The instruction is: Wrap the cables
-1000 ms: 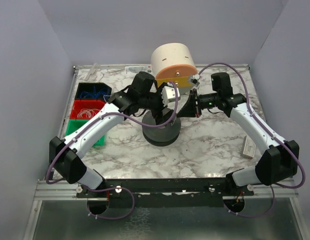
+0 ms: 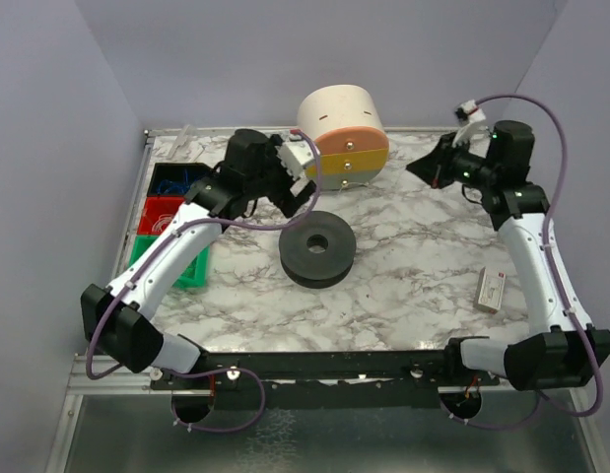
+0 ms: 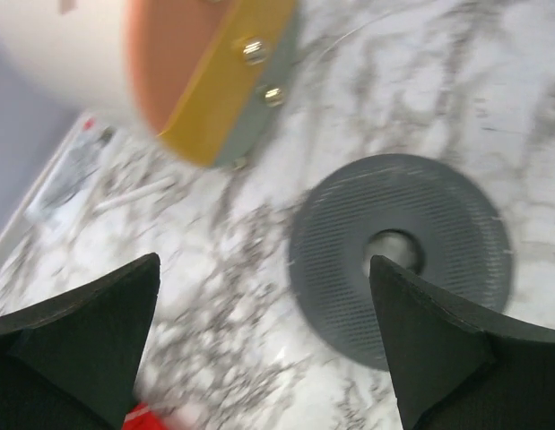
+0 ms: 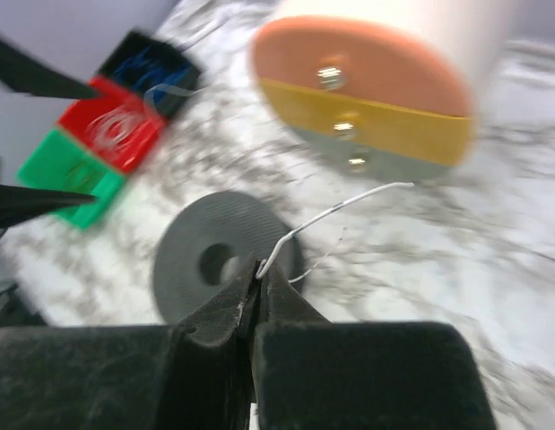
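Note:
In the top view my left gripper (image 2: 302, 177) hangs above the far side of the black grooved spool (image 2: 336, 248). Its fingers stand apart in the left wrist view, with nothing between them. Over the right half of the table is my right gripper (image 2: 423, 173), well clear of the spool. In the right wrist view its fingertips are shut on a thin white cable (image 4: 335, 208), which sticks out from them and bends to the right. A thinner strand end (image 4: 326, 255) shows beside it. Too little shows from above to trace the cable.
A cream drum with an orange face (image 2: 352, 140) stands at the back middle. Along the left edge lies a tray with blue, red (image 2: 155, 214) and green compartments, partly behind my left arm. A small light box (image 2: 490, 290) lies at the right. The front middle is clear.
My two grippers have parted from close together above the spool. The left has moved back and left; the right has swung back and right, away from the spool.

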